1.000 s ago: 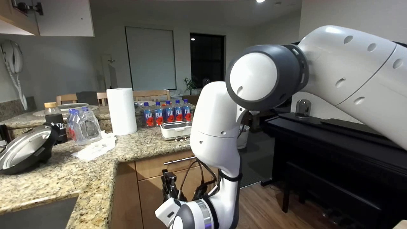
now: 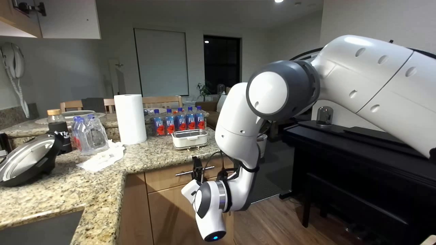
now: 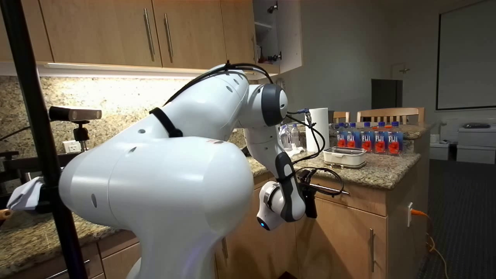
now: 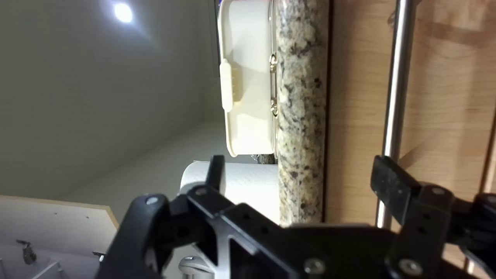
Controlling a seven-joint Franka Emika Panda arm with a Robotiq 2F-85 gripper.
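In the wrist view my gripper stands open, its two black fingers wide apart with nothing held. The metal drawer handle [image 4: 396, 88] runs down the right side of that view and passes behind the right fingertip [image 4: 388, 179]; whether they touch, I cannot tell. The granite counter's edge [image 4: 302, 116] and part of the wooden drawer front [image 4: 355, 116] appear between the fingers. From outside, the gripper [image 2: 198, 168] is in front of the drawer, close to the handle [image 2: 184, 173]. The arm hides part of the drawer in both exterior views.
A white lidless container [image 2: 190, 139] rests on a rack near the counter's edge. Several water bottles [image 2: 180, 122] stand behind it, with a paper towel roll [image 2: 129, 120] to the left. Below the drawer is a cupboard door [image 3: 346, 239].
My gripper has risen and moved forward, from lower in front of the cabinet to the height of the drawer handle. The counter objects have not moved.
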